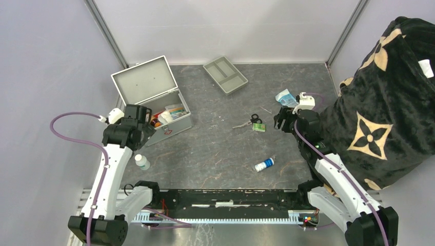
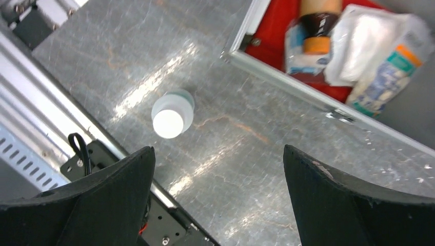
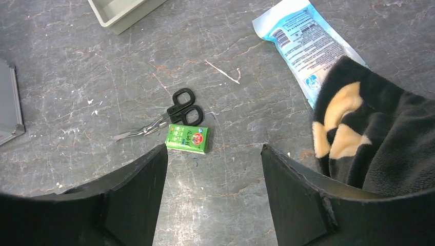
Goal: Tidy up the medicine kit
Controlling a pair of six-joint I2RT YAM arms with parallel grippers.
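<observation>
An open metal medicine box (image 1: 174, 123) holds bottles and packets. My left gripper is open above the counter just in front of it, near an upright white bottle (image 2: 172, 115). My right gripper is open over the right side, near scissors (image 3: 182, 110), a green packet (image 3: 187, 138) and a blue-white pouch (image 3: 308, 46). A blue-white tube (image 1: 264, 164) lies at the front right. A grey divided tray (image 1: 225, 77) stands at the back.
A dark patterned blanket (image 1: 384, 113) fills the right side, its corner reaching beside the pouch. The middle of the counter (image 1: 205, 143) has scissors and a green packet on it.
</observation>
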